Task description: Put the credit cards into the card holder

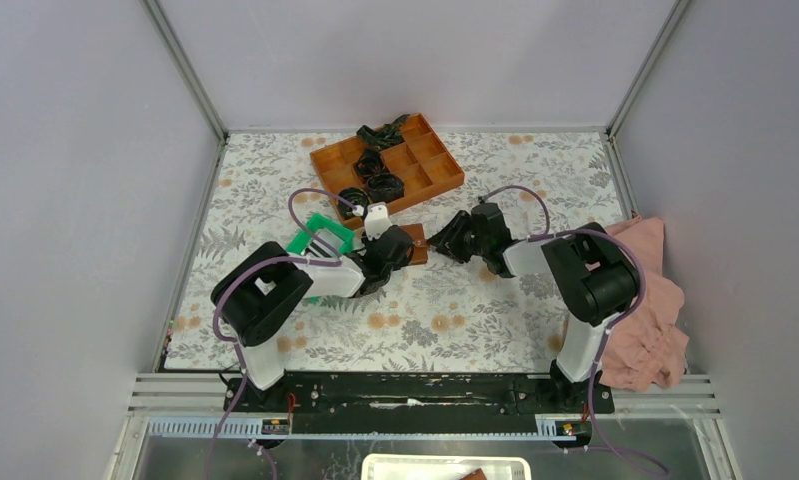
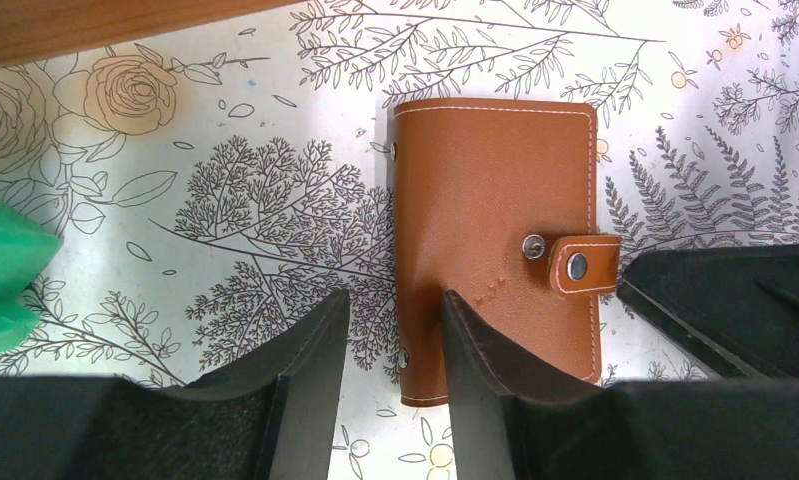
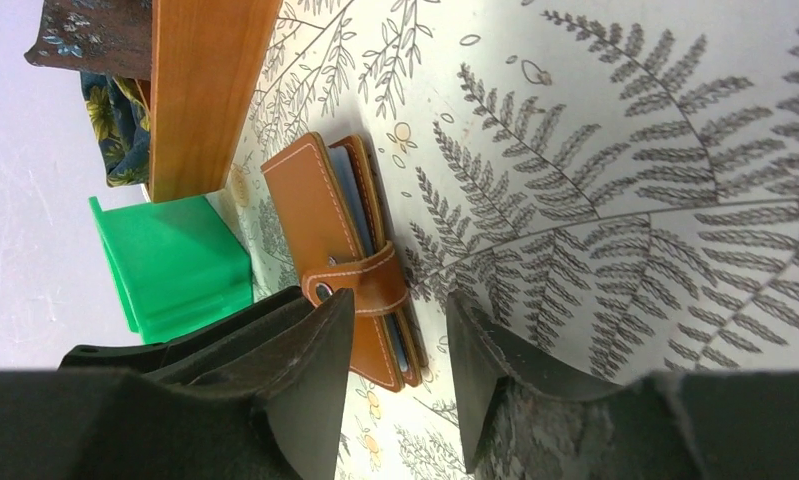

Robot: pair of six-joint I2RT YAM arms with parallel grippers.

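The brown leather card holder lies flat on the patterned table between my two grippers. In the left wrist view its strap with a snap stud reaches past the right edge; a second stud sits beside the strap. The right wrist view shows the strap over the card holder's open edge, with grey-blue layers inside. My left gripper is open above the holder's left edge, nothing gripped. My right gripper stands open beside the strap side, its fingers apart and empty. Green container at left holds pale, card-like items, partly hidden by the left arm.
A wooden compartment tray with dark coiled items stands behind the holder. Pink cloth lies at the right edge. A white bin sits in front. The table's front middle and right are clear.
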